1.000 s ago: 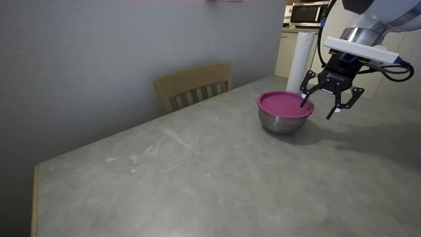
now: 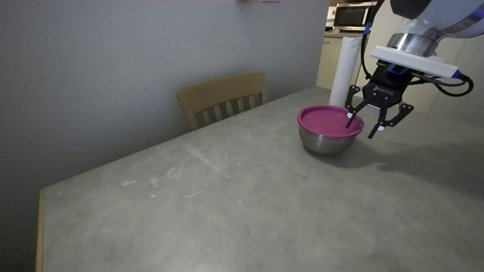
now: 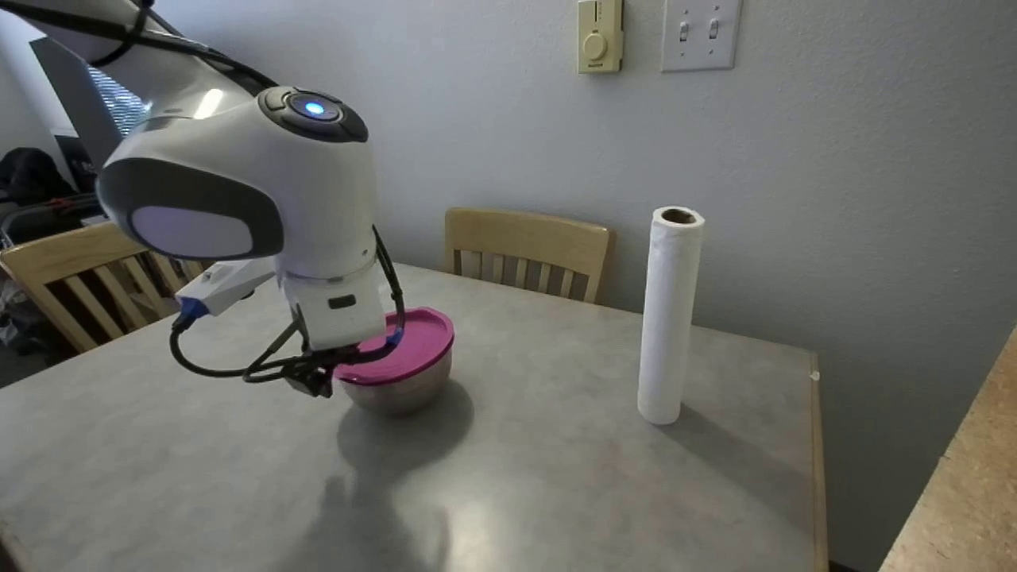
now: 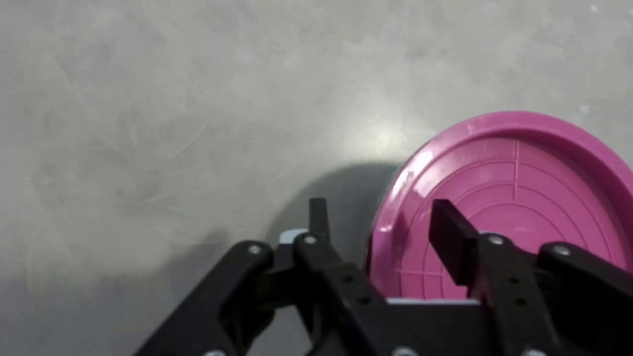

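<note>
A steel bowl (image 2: 327, 145) stands on the grey table with a pink lid (image 2: 327, 118) on top. My gripper (image 2: 360, 130) is at the lid's edge in exterior view 1, its fingers apart. Seen from the wrist, one finger (image 4: 449, 234) is over the pink lid (image 4: 534, 178) inside its rim, and the other finger (image 4: 318, 218) is outside the rim above the table. The rim runs between them, and the fingers are not closed on it. Whether a finger touches the lid I cannot tell. In exterior view 2 the arm hides the fingers and part of the lid (image 3: 424, 345).
A white paper roll (image 3: 669, 319) stands upright, well apart from the bowl. A wooden chair (image 3: 529, 246) is against the table's wall side. Much of the table (image 2: 204, 204) is bare.
My gripper's fingers have come closer together, the outer one moving toward the lid. Bowl and lid have shifted slightly to the right in exterior view 1.
</note>
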